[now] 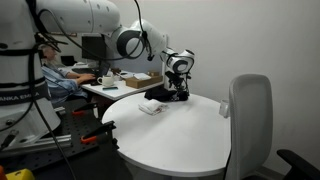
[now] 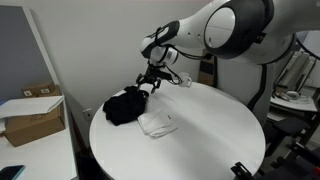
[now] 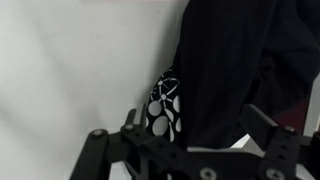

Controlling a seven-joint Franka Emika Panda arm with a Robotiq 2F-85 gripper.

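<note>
A crumpled black cloth (image 2: 125,106) lies on the white round table (image 2: 205,150), near its far edge in exterior view 1. In the wrist view the black cloth (image 3: 215,75) fills the right half, and a patch with white dots (image 3: 162,105) shows beside it. My gripper (image 2: 154,84) points down at the cloth's edge. Its two fingers stand well apart in the wrist view, one on each side of the cloth, so it looks open. Whether the fingers touch the cloth cannot be told. A folded white cloth (image 2: 156,123) lies flat nearby.
Cardboard boxes (image 2: 35,120) stand on a side surface off the table. A small white object (image 2: 207,72) sits at the table's far rim in exterior view 2. A grey chair back (image 1: 250,125) rises beside the table. Much of the table top is bare.
</note>
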